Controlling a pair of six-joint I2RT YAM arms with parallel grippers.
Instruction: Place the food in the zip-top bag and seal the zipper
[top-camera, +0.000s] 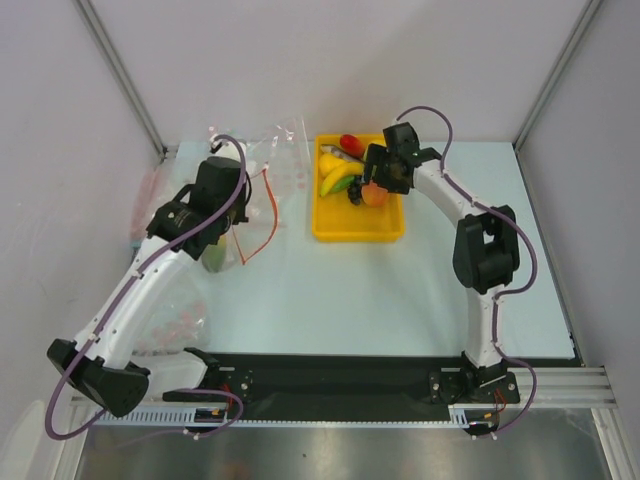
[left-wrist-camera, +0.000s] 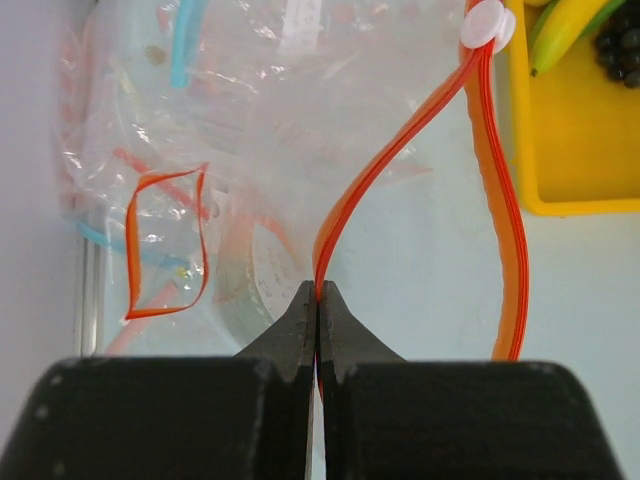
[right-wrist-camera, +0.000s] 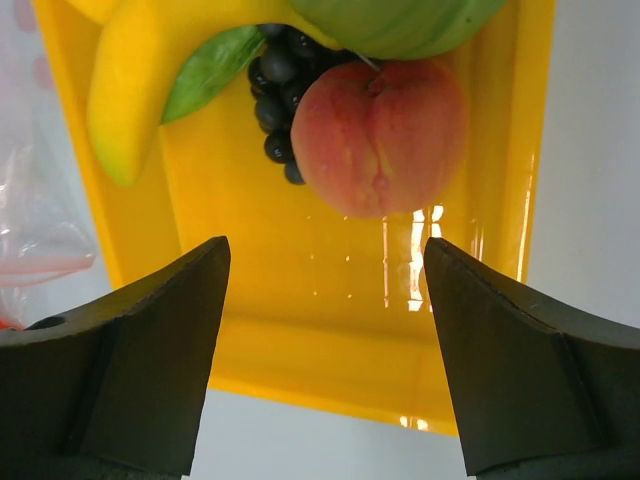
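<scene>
The clear zip top bag (top-camera: 275, 155) has an orange zipper rim. My left gripper is shut on that rim, and the bag mouth gapes to the right as a loop (left-wrist-camera: 500, 200). A greenish food item (top-camera: 214, 256) lies blurred inside the bag. My right gripper stands open above the yellow tray (right-wrist-camera: 300, 385), nothing between its fingers. Just beyond its fingertips sits a peach (right-wrist-camera: 380, 140), with black grapes (right-wrist-camera: 283, 75), a banana (right-wrist-camera: 125, 90) and a green striped food item (right-wrist-camera: 400, 20) around it.
A red food item (top-camera: 351, 145) and a yellow one (top-camera: 331, 163) lie at the tray's back. Other clear bags with a blue strip (left-wrist-camera: 186, 40) and an orange strip (left-wrist-camera: 133, 250) lie at the left. The table's front middle (top-camera: 330, 300) is clear.
</scene>
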